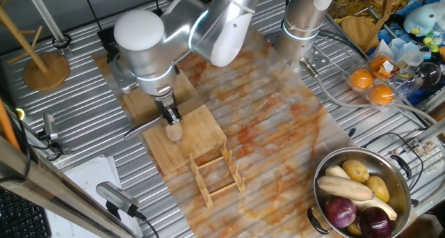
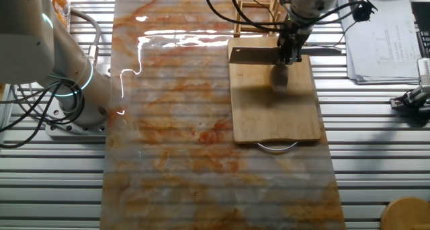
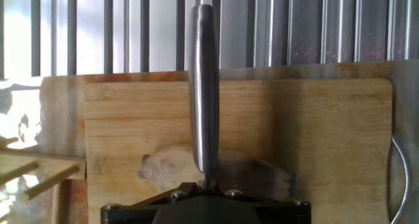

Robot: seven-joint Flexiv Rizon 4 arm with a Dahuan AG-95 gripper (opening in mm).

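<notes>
My gripper (image 1: 170, 117) is shut on a knife, held above the wooden cutting board (image 1: 198, 135). The knife's metal handle (image 3: 204, 86) points away from the fingers in the wrist view. Its wide blade (image 2: 254, 56) extends on the other side, as exterior view 2 shows. Under the knife, a pale brownish root vegetable (image 3: 167, 168) lies on the board, crosswise to the handle and partly covered by it and the gripper. That vegetable (image 2: 279, 79) also shows just beside the gripper in exterior view 2. Whether the blade touches it cannot be seen.
A wooden rack (image 1: 221, 179) stands against the board's end. At the right, a metal pot (image 1: 321, 189) holds potatoes, pale roots and purple onions. Papers (image 2: 383, 45) and a small camera-like device (image 1: 117, 195) lie off the board. The marbled mat (image 1: 278, 137) is mostly clear.
</notes>
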